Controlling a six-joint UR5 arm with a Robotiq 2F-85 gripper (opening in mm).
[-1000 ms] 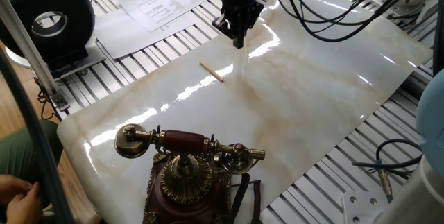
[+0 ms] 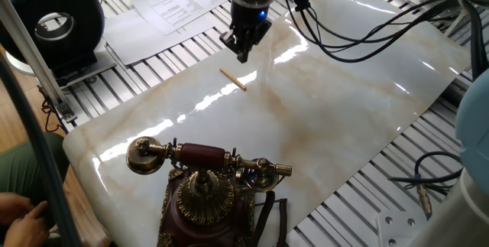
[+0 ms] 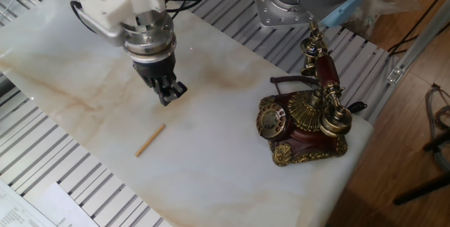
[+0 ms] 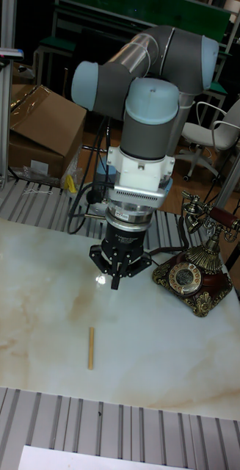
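A thin light-wood stick (image 2: 233,79) lies on the glossy marble-patterned sheet (image 3: 211,178), well apart from the telephone. My gripper (image 2: 243,54) hangs above the sheet close to the stick, off to one side of it and not touching it. Its black fingers come together at a single tip, and the gripper (image 4: 115,283) looks shut, with nothing visible between them. In the second exterior view the gripper (image 3: 166,102) points down, and the stick (image 3: 150,140) rests beyond its tip. The third view has the stick (image 4: 91,349) in front of the gripper.
An ornate red-and-brass telephone (image 3: 309,118) stands on the sheet, to the right of the gripper in the second and third views. Papers (image 2: 164,10) lie beyond the sheet's edge near a black ring-shaped object (image 2: 52,21). Loose black cables (image 2: 359,44) trail from the arm. Around the stick the sheet is bare.
In the first exterior view my gripper has shifted left and turned somewhat, with its cables moving along. The stick and telephone have stayed put.
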